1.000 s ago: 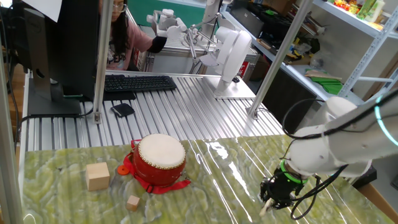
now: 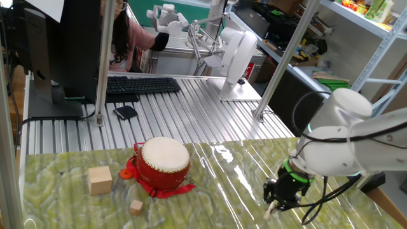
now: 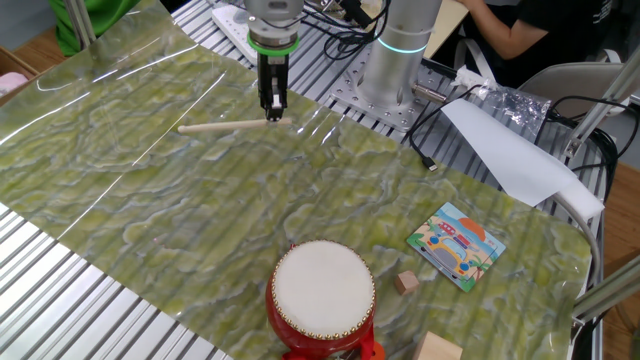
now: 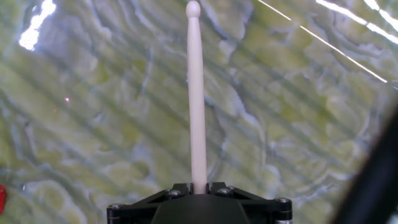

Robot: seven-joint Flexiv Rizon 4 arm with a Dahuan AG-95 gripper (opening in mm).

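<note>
A pale wooden drumstick [image 4: 196, 106] runs straight out from my gripper, which is shut on it near one end. Its rounded tip points away from the fingers in the wrist view. From exterior view 2, the stick [image 3: 225, 126] looks roughly level, low over the green mat; whether it touches the mat I cannot tell. The gripper [image 3: 274, 117] points downward near the robot's base. A red drum [image 2: 165, 166] with a cream head stands well away from the gripper, on a red cloth.
Beside the drum sit a larger wooden block [image 2: 100, 180] and a small wooden cube [image 2: 136, 207]. A colourful picture card [image 3: 457, 246] lies flat near the cube. White paper [image 3: 520, 155] and a cable end [image 3: 428, 161] are near the base. The mat's middle is clear.
The arm's upper links have shifted and the wrist has turned slightly, while the gripper stays near the same spot with the stick. The drum and blocks have not moved.
</note>
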